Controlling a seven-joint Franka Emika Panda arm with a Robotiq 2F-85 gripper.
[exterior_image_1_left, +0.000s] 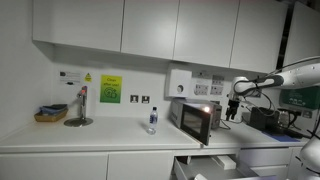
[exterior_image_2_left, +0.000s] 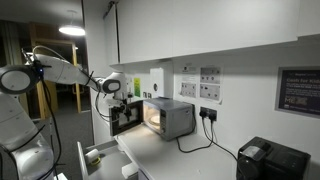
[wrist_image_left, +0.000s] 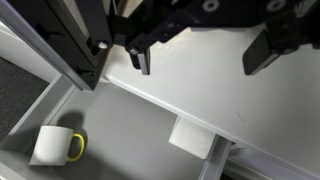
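My gripper is open, its two dark fingers well apart with nothing between them in the wrist view. It hangs above the countertop edge and a pulled-out drawer (wrist_image_left: 125, 112). Inside that drawer, a white mug (wrist_image_left: 50, 146) with a yellow handle lies at the lower left, apart from the fingers. A small white block-like item (wrist_image_left: 192, 137) sits at the drawer's right side. The microwave (exterior_image_2_left: 174, 118) stands on the counter with its dark door (exterior_image_1_left: 196, 123) swung open. In exterior view 1 the gripper (exterior_image_1_left: 232, 108) is to the right of the microwave.
A water bottle (exterior_image_1_left: 152, 121) stands on the counter left of the microwave. Farther left are a tap (exterior_image_1_left: 83, 102) and a basket (exterior_image_1_left: 50, 113). A black toaster-like appliance (exterior_image_2_left: 272, 160) sits at the right in exterior view 2. Cupboards (exterior_image_1_left: 150, 28) hang overhead.
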